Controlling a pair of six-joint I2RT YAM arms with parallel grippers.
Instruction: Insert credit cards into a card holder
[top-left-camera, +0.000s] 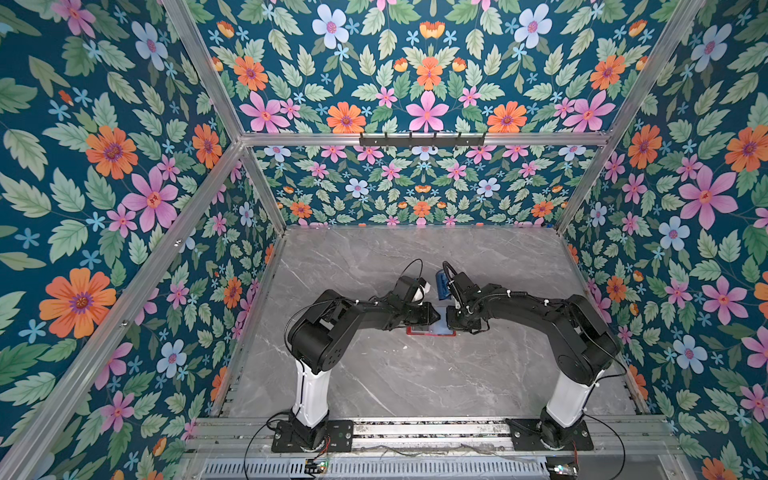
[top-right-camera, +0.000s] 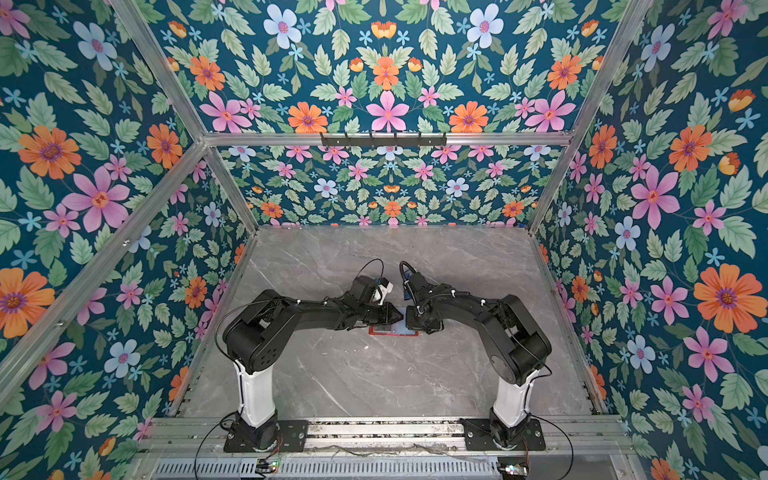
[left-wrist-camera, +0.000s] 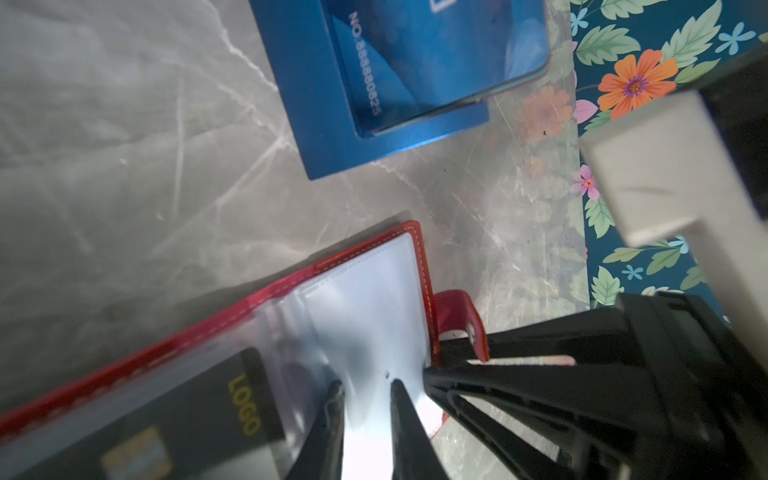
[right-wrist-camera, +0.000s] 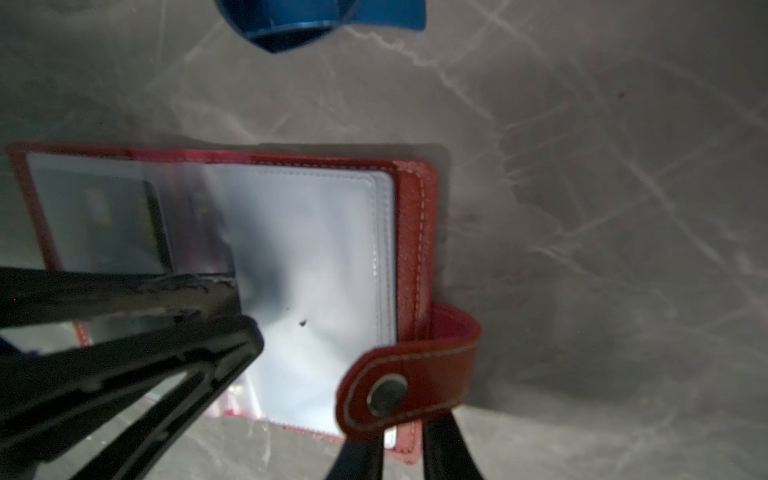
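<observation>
An open red card holder (top-left-camera: 432, 333) with clear sleeves (right-wrist-camera: 312, 264) lies on the marble table. Its left sleeve holds a dark LOGO card (left-wrist-camera: 208, 424); the right sleeve shows white. My left gripper is over the sleeves, fingers part open, nothing visible between them. My right gripper is shut on the holder's right edge beside the snap strap (right-wrist-camera: 432, 368). Beyond the holder lies a blue card tray with blue cards (left-wrist-camera: 432, 56).
The marble table (top-left-camera: 360, 376) is clear in front of the holder. Floral walls with metal rails enclose the space. Both arms reach in from the near edge.
</observation>
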